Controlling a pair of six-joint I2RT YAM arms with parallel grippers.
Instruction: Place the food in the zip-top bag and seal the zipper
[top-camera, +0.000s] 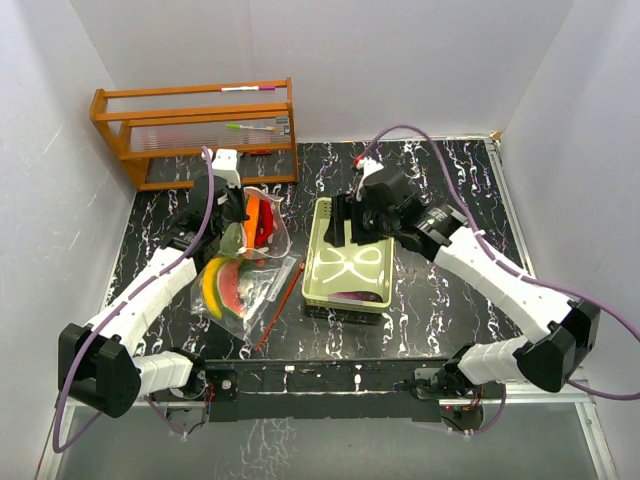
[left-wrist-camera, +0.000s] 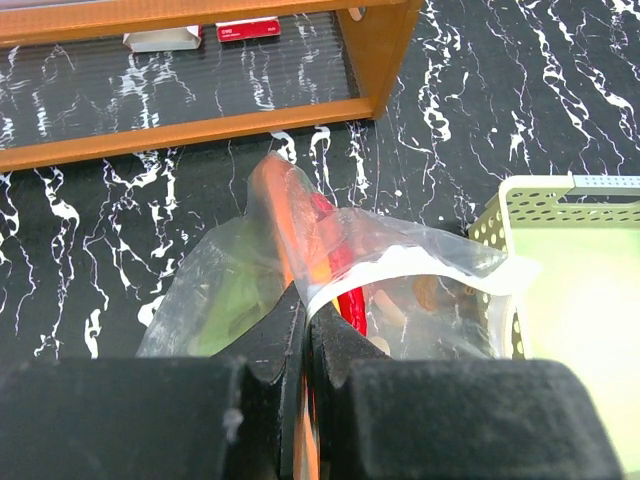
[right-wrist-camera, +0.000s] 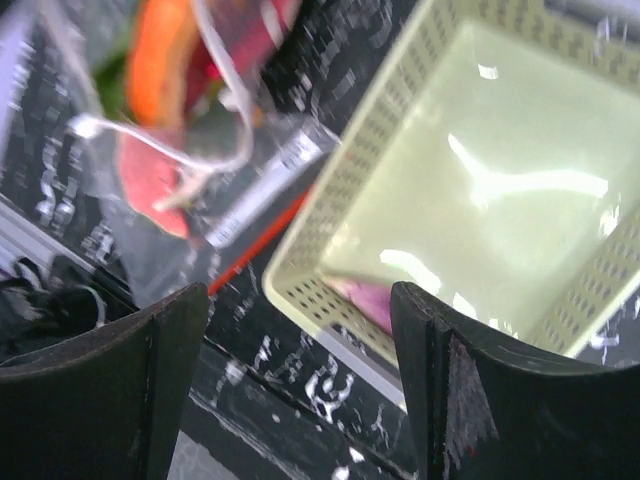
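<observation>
The clear zip top bag (left-wrist-camera: 400, 300) stands with orange and red food (top-camera: 262, 225) inside, its white-edged mouth partly open. My left gripper is shut on the bag's thin edge. Below it on the counter lies another clear bag with yellow and watermelon-like pieces (top-camera: 225, 290). My right gripper (top-camera: 352, 222) is open above the green bin (top-camera: 350, 270), with nothing between its fingers; in the right wrist view the bag is at upper left, blurred.
A wooden rack (top-camera: 195, 115) stands at the back left. An orange stick (top-camera: 280, 305) lies between the lower bag and the bin. The counter right of the bin is clear.
</observation>
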